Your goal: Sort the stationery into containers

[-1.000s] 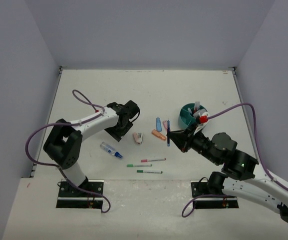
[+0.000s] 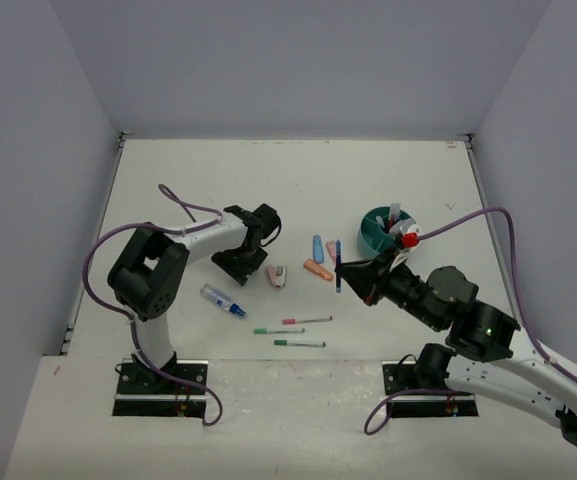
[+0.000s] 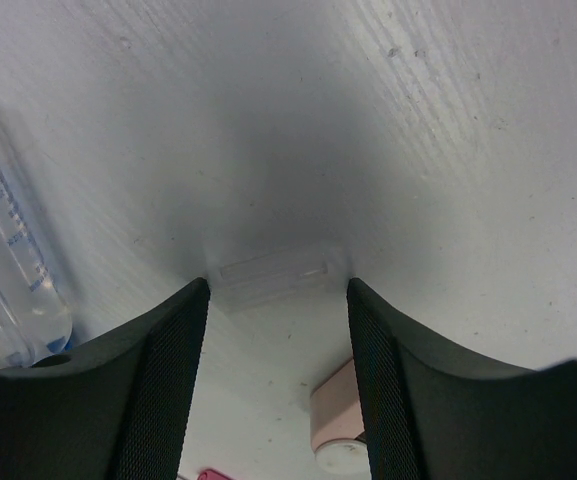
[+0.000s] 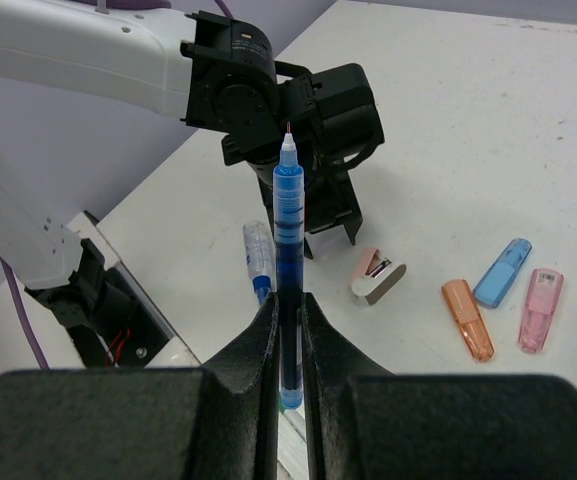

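Observation:
My right gripper is shut on a blue pen [image 4: 289, 215], held upright in the air left of the green container [image 2: 375, 232]. Low over the left part of the table is my left gripper, its fingers apart. A small clear, whitish block [image 3: 273, 276] shows between its fingertips, spanning the gap; whether they press on it cannot be told. In the top view the left gripper hides this block. A pink stapler-like item [image 2: 276, 276] lies just right of the left gripper. Below it is a clear tube with a blue cap [image 2: 223, 300].
Blue [image 4: 503, 272], orange [image 4: 467, 319] and pink [image 4: 540, 310] highlighters lie mid-table. Nearer the front are a red-capped marker [image 2: 308, 320] and two green-capped markers [image 2: 279, 331]. Some items stand in the container. The table's far part is bare.
The left arm has shifted a little to the right and toward the back, its gripper staying near the same spot. The right arm and the pen look almost still.

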